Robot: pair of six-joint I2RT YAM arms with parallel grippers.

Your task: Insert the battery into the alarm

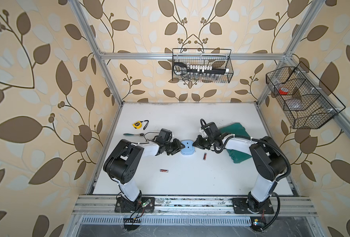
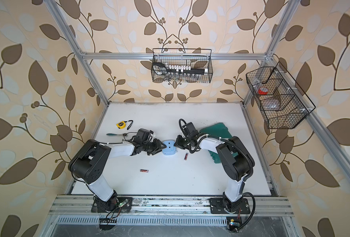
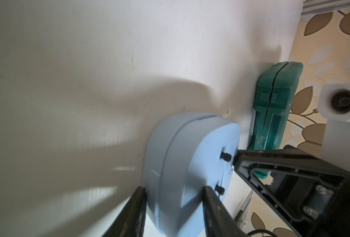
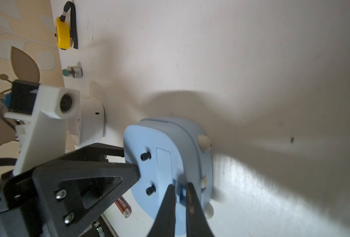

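The light blue alarm (image 1: 187,147) is between my two arms, its face with two black pegs visible in both wrist views. My left gripper is shut on its left edge. At the opposite edge is my right gripper, its fingertips a narrow gap apart over a small darker blue slot or tab (image 4: 178,191); whether they touch it is unclear. One red-and-black battery (image 1: 205,156) lies on the table just in front of the right gripper. Another battery (image 1: 163,170) rests farther front left. The inside of the alarm is hidden.
A green case (image 1: 238,154) lies behind and under the right arm. At the back left are a yellow tape measure (image 1: 137,124) and a green-handled tool (image 1: 133,134). The table's front middle is clear.
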